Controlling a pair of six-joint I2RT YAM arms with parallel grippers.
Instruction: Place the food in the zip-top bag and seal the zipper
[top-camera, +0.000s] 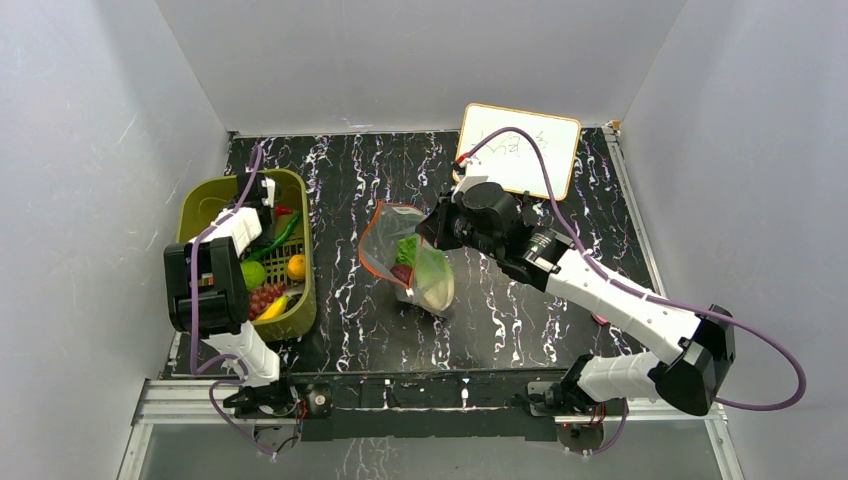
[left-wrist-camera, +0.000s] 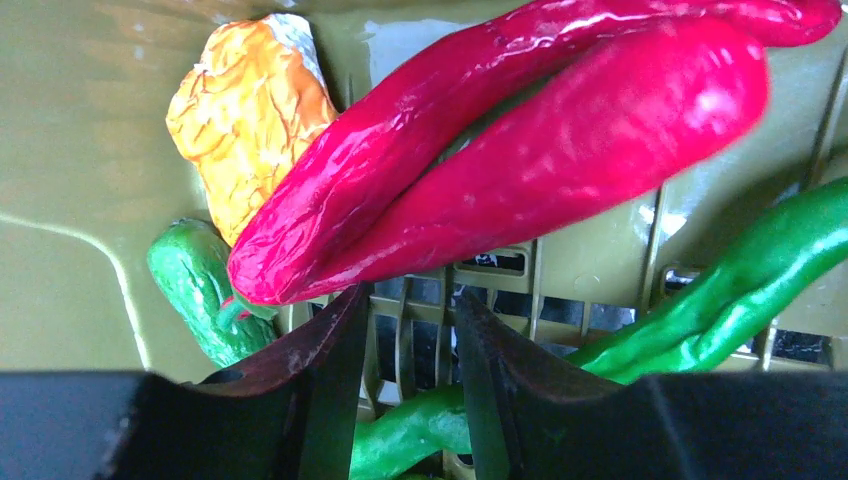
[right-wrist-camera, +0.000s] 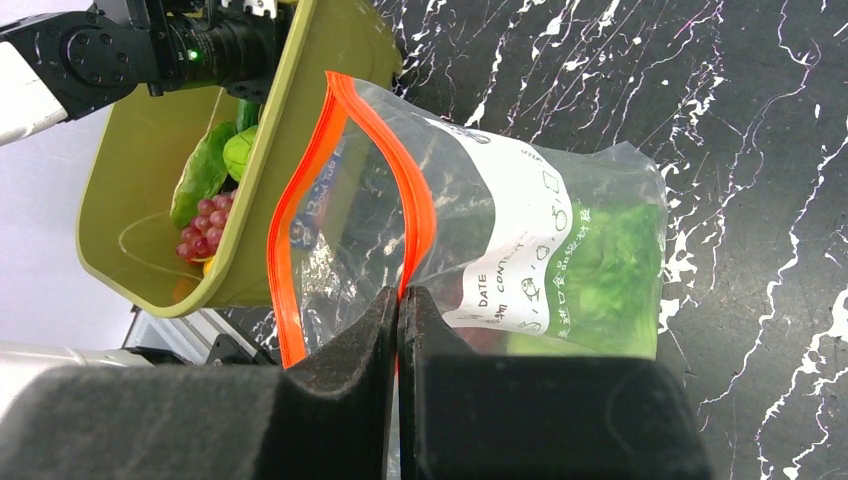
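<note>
My left gripper hangs low inside the olive basket, its fingers a little apart with nothing between them, just below two red peppers. Green peppers and a crumpled orange item lie around it. The zip top bag stands in the middle of the table, with leafy green and dark red food inside. My right gripper is shut at the orange zipper rim of the bag, pinching its edge.
The basket also holds grapes, a banana and an orange. A whiteboard lies at the back right. Bare marble table surrounds the bag.
</note>
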